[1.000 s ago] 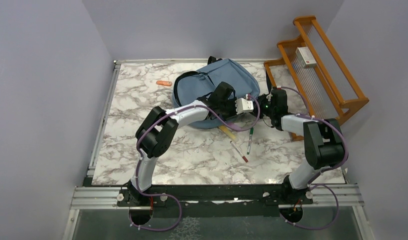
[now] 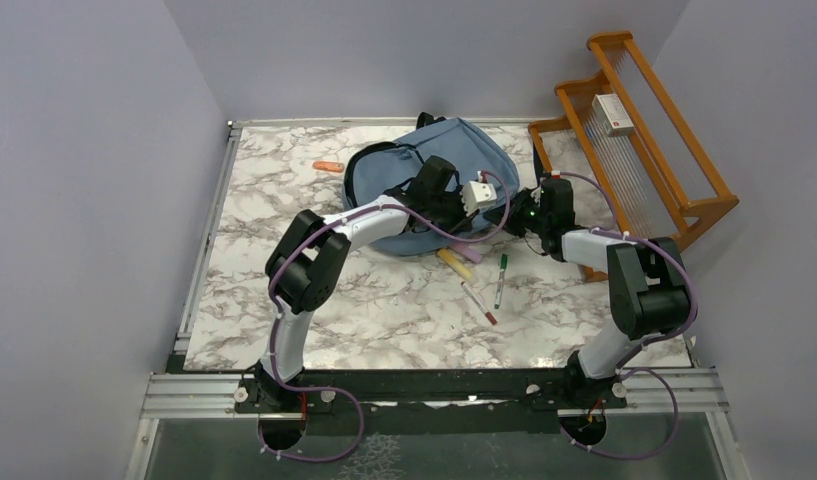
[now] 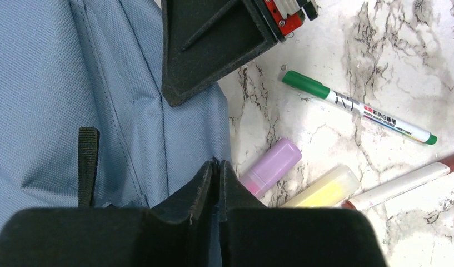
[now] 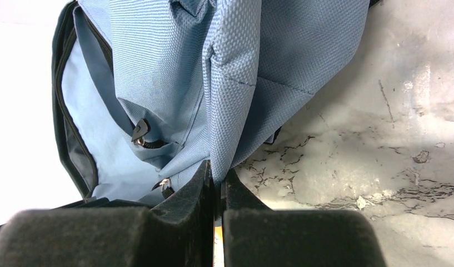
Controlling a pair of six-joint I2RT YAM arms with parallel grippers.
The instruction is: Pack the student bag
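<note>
The blue student bag (image 2: pixel 469 152) lies at the back middle of the table, its opening with a dark zipper edge (image 2: pixel 352 170) toward the left. In the right wrist view a fold of the bag's cloth (image 4: pixel 230 100) runs between the fingertips of my right gripper, which is shut on it at the bag's right side. My left gripper is over the bag's near edge, its fingertips almost touching; whether cloth is between them is unclear. A black part of the right gripper's fingers (image 3: pixel 213 50) shows close by in the left wrist view.
A purple marker (image 3: pixel 272 164), a yellow marker (image 3: pixel 327 189), a green-capped pen (image 3: pixel 363 108) and a red-ended pen (image 3: pixel 408 183) lie before the bag. An orange item (image 2: pixel 328 166) is at left. A wooden rack (image 2: pixel 644 140) holding a white box (image 2: pixel 613 115) stands right.
My left arm has shifted a little left and away from the right gripper, mostly over the earlier part of the second. The right arm and the bag look nearly unchanged.
</note>
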